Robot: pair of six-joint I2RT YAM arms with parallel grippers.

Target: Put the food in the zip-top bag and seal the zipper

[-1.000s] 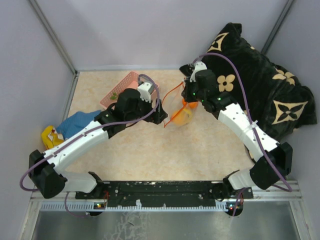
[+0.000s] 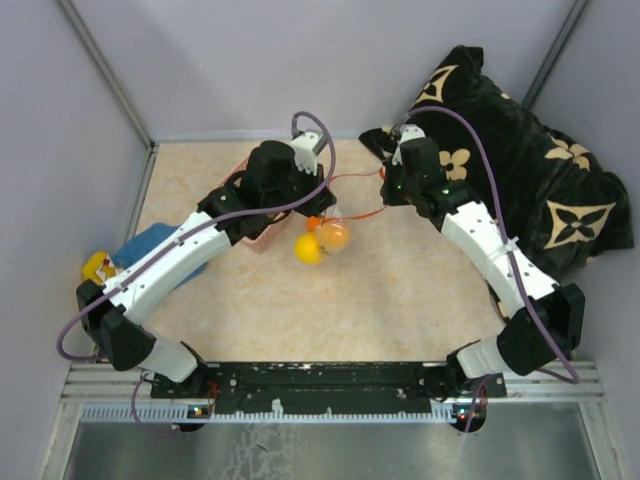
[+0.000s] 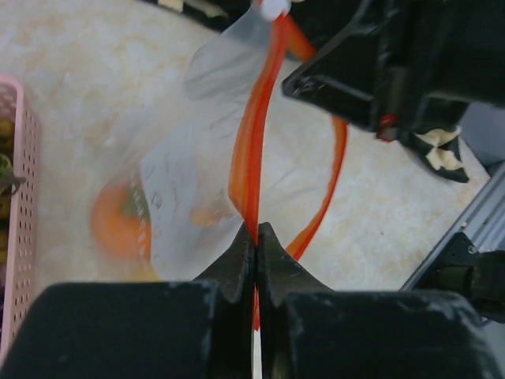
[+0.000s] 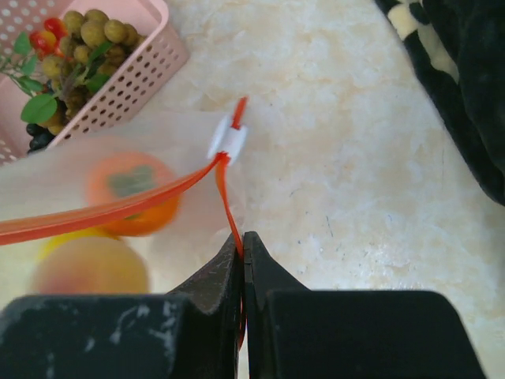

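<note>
A clear zip top bag (image 3: 173,181) with an orange rim (image 3: 251,150) hangs mouth-open between my two grippers. Its rim runs into the closed fingertips of the left gripper, which is shut on it. On the other side, the right gripper is likewise shut on the orange rim (image 4: 226,185). A white slider (image 4: 229,140) sits on the rim. Through the film show a round orange food (image 4: 132,189) and a pale round one (image 4: 91,267); a yellow food (image 2: 310,248) lies alongside in the top view. The left arm partly hides the bag there.
A pink basket (image 4: 154,67) with green, red and dark fruit stands behind the left arm. Blue cloth (image 2: 150,243) and a yellow item (image 2: 98,268) lie at the left. A black patterned cushion (image 2: 545,170) fills the back right. The front of the table is clear.
My left gripper has moved away from the front edge and now grips the rim. The right gripper has shifted slightly right and forward. The bag's food has swung left.
</note>
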